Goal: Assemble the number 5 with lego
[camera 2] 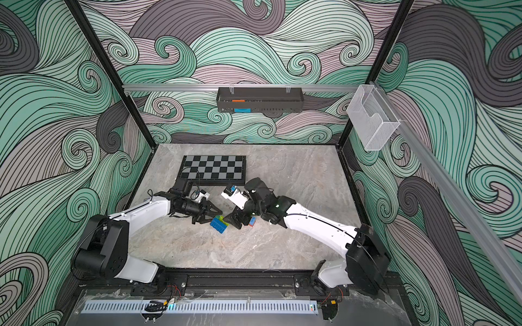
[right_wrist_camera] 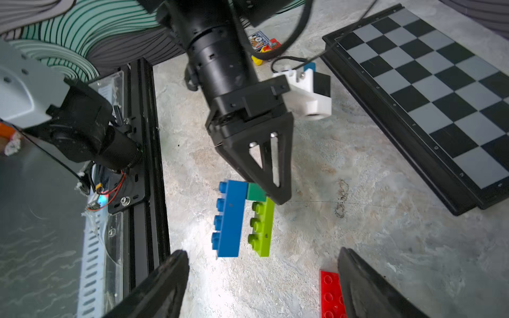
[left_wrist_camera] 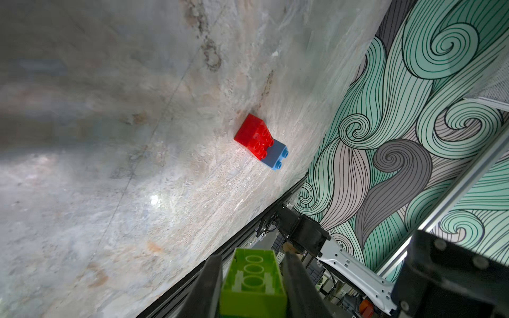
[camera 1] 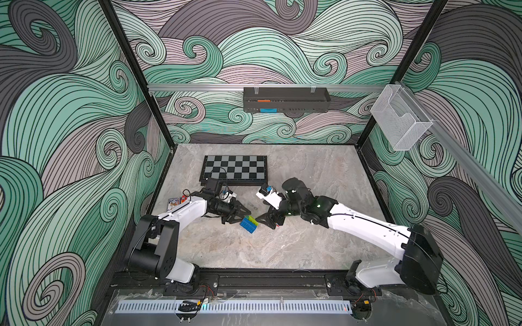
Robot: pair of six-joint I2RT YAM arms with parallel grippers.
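My left gripper is shut on a joined piece of lime, dark green and blue bricks, holding it above the table. In the right wrist view, the long blue brick (right_wrist_camera: 231,220) and the lime brick (right_wrist_camera: 263,228) stand side by side, studs facing left, with the dark green brick (right_wrist_camera: 256,191) bridging them at the top. The left wrist view shows the lime end (left_wrist_camera: 253,286) between the fingers. My right gripper is open around empty space, facing the piece's free end. A red brick (left_wrist_camera: 254,135) joined to a blue one (left_wrist_camera: 275,153) lies on the table.
A checkered board (camera 1: 235,168) sits at the back left. Small coloured items (right_wrist_camera: 267,45) lie beyond the left arm. The front and right of the grey tabletop (camera 1: 320,244) are clear. A mesh basket (camera 1: 399,116) hangs at upper right.
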